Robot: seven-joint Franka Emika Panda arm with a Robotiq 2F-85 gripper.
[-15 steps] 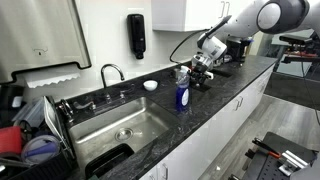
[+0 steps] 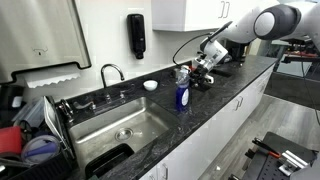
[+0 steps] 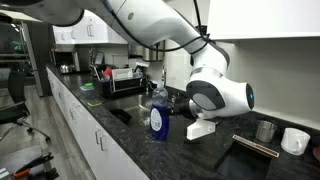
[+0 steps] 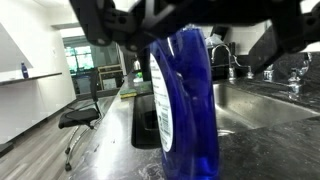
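A blue bottle with a white label stands upright on the dark counter, to the right of the sink in exterior view 1. Exterior view 2 shows the same bottle just in front of the arm's wrist. Up close in the wrist view, the bottle fills the middle, its top hidden behind the gripper. My gripper is open, its dark fingers to either side of the bottle's upper part. Whether either finger touches it cannot be made out.
The metal sink with its faucet lies beyond the bottle. A white bowl sits near the wall. A dish rack stands farther along the counter. Metal and white cups are at the right in exterior view 2.
The arm has shifted only slightly near the bottle. The bottle stands in the same place.
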